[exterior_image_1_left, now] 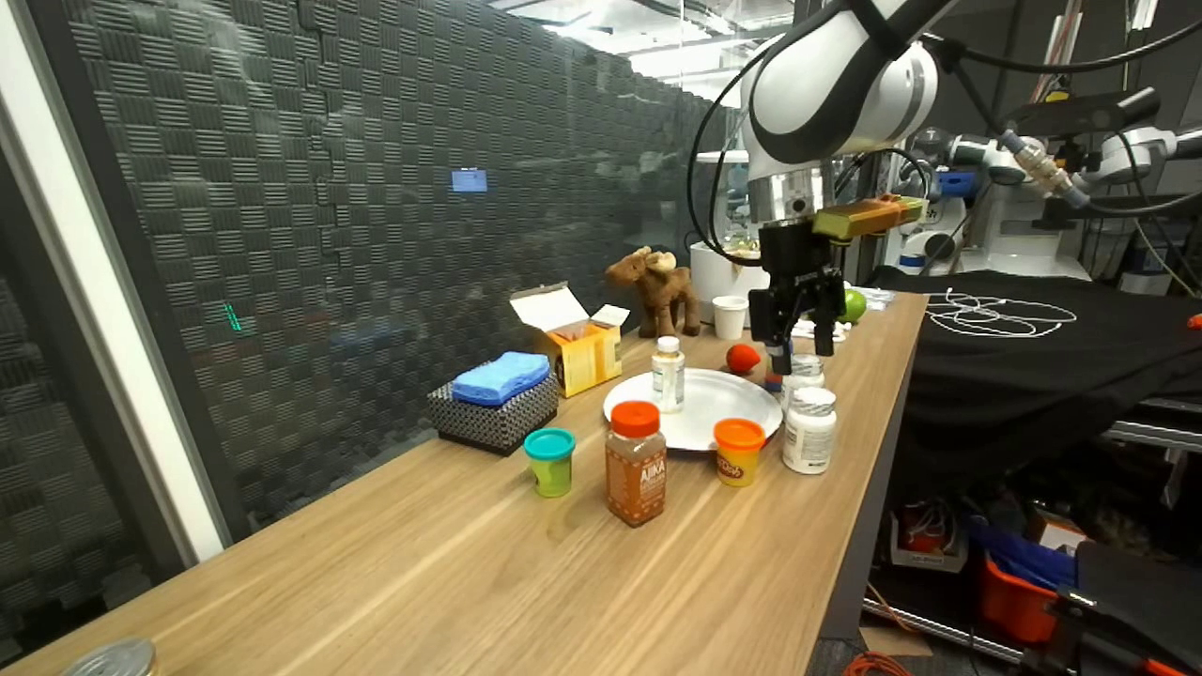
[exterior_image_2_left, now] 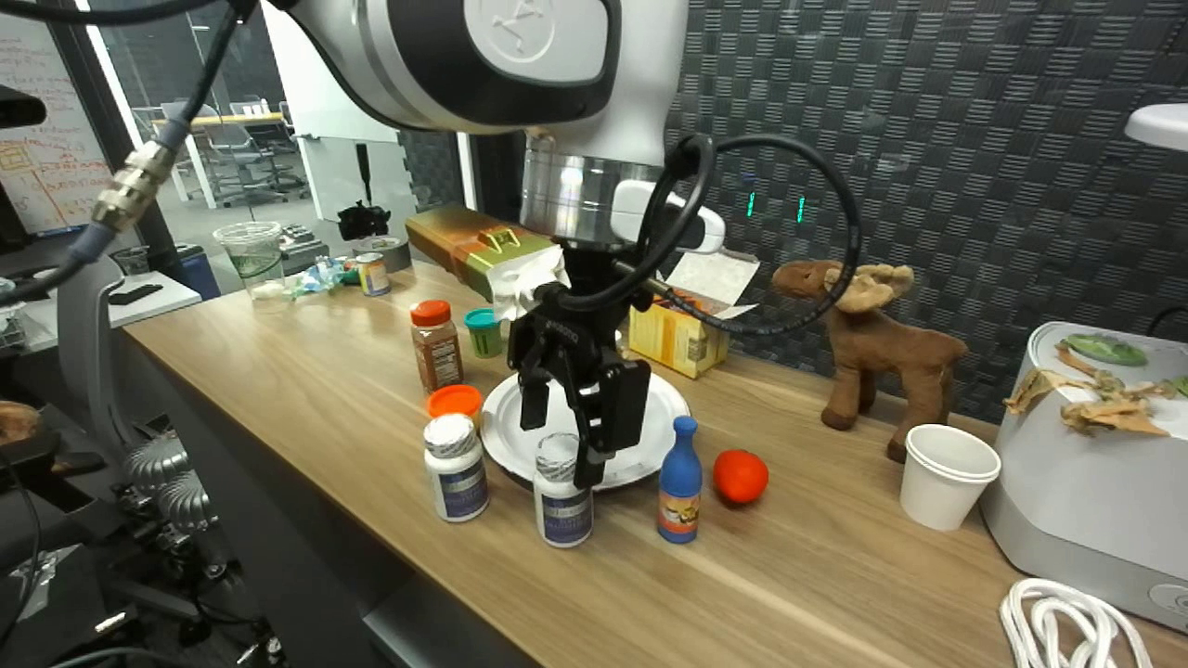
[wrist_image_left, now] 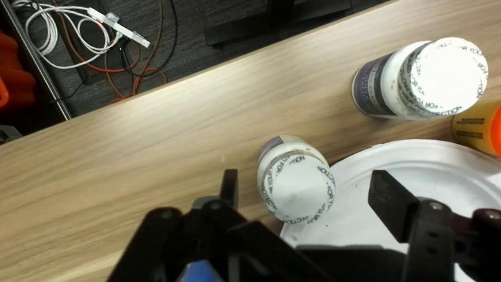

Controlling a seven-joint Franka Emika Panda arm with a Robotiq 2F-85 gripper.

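My gripper is open above a white pill bottle (wrist_image_left: 298,188), which appears between its spread fingers in the wrist view. No contact between fingers and bottle shows there. In exterior view 2 one finger (exterior_image_2_left: 613,417) partly overlaps the side of this bottle (exterior_image_2_left: 563,514); its exact height over the cap is hard to tell. A second white bottle (exterior_image_2_left: 456,468) with a purple label stands upright beside it. The white plate (exterior_image_2_left: 657,429) lies just behind both, with a clear bottle (exterior_image_1_left: 668,377) with a white cap standing on it.
Close to the gripper stand a blue bottle (exterior_image_2_left: 680,484) and a red ball-like item (exterior_image_2_left: 741,477). An orange-lidded tub (exterior_image_1_left: 738,451), an orange-capped jar (exterior_image_1_left: 637,468) and a teal-lidded tub (exterior_image_1_left: 549,462) surround the plate. The table's front left is mostly bare (exterior_image_1_left: 451,575), with a can at the near edge.
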